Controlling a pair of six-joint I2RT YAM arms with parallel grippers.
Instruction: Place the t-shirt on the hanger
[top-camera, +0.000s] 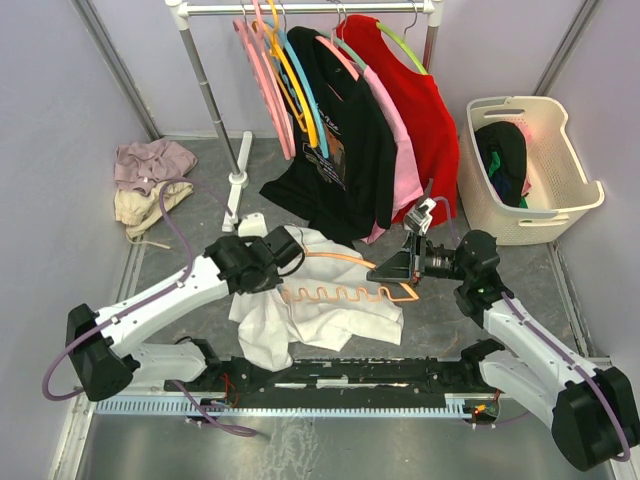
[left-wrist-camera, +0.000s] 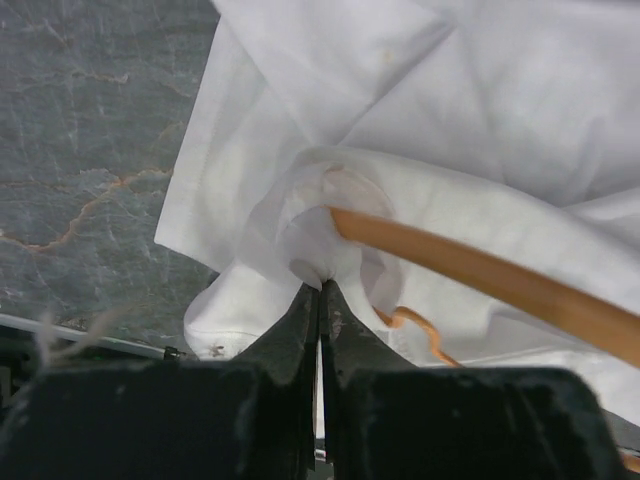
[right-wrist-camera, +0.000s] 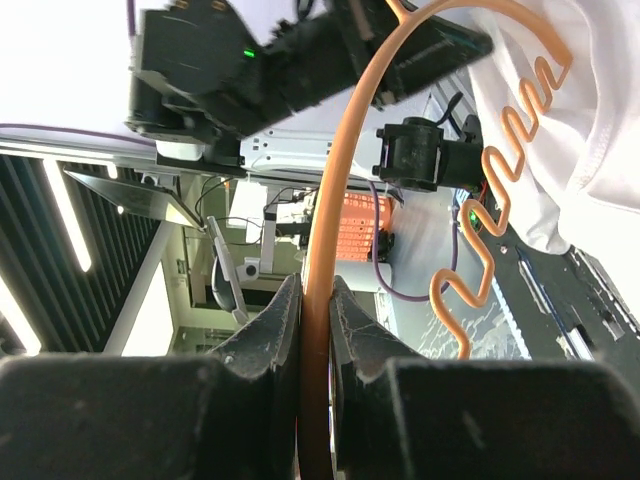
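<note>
A white T-shirt (top-camera: 342, 320) lies rumpled on the dark floor below the rack. My left gripper is shut on a bunched edge of it, drawn up around one end of the orange hanger (left-wrist-camera: 470, 262). My right gripper is shut on the orange hanger's curved bar, holding it above the shirt with its wavy lower bar hanging beneath. In the top view the left gripper is over the shirt's left part, the right at the hanger's right end.
A rack (top-camera: 310, 8) with hanging hangers and garments (top-camera: 435, 150) stands behind. A laundry basket (top-camera: 540, 225) is at back right, a pile of clothes (top-camera: 150, 167) at back left.
</note>
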